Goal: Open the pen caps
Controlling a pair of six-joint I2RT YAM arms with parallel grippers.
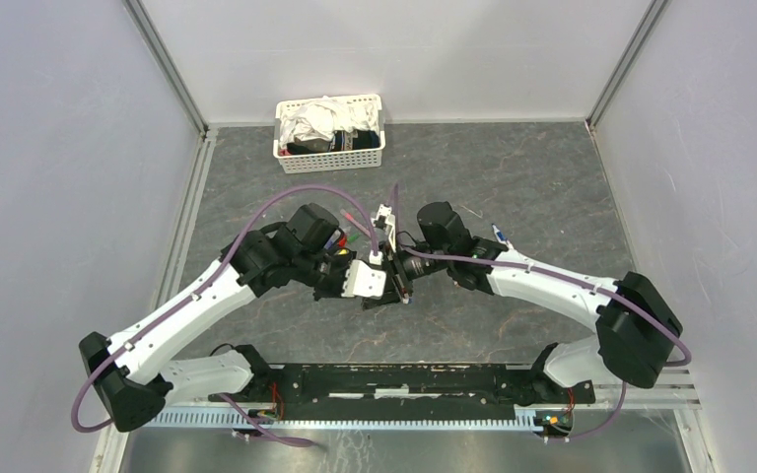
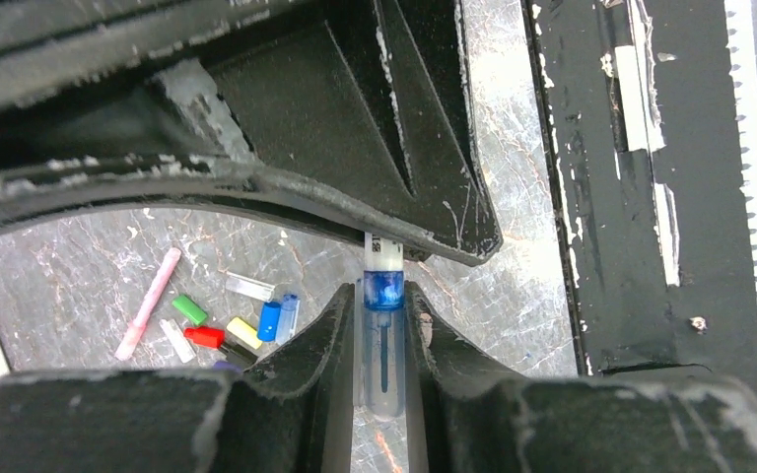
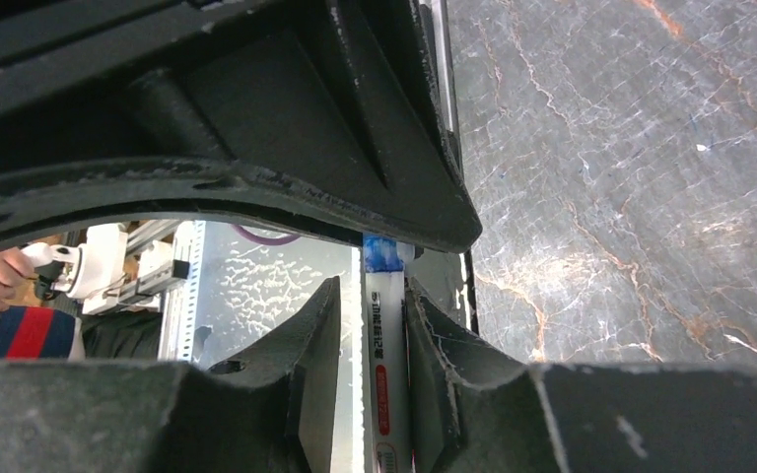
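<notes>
A white marker (image 3: 381,345) stands between my two grippers, which meet over the middle of the table. In the left wrist view, my left gripper has its fingers closed around the clear cap (image 2: 384,365); the blue collar and a thin dark tip show inside it. The white barrel rises from there under the other gripper's black finger. My right gripper is part open around the white barrel in the right wrist view, its blue end reaching up to the left gripper. From above, the arms hide most of the marker.
Loose caps lie behind the grippers: green (image 2: 189,308), yellow (image 2: 244,332), red (image 2: 204,336) and blue (image 2: 269,321), near a pink pen (image 2: 148,304). A blue-and-white pen (image 1: 500,235) lies on the right. A white basket (image 1: 330,166) stands at the back.
</notes>
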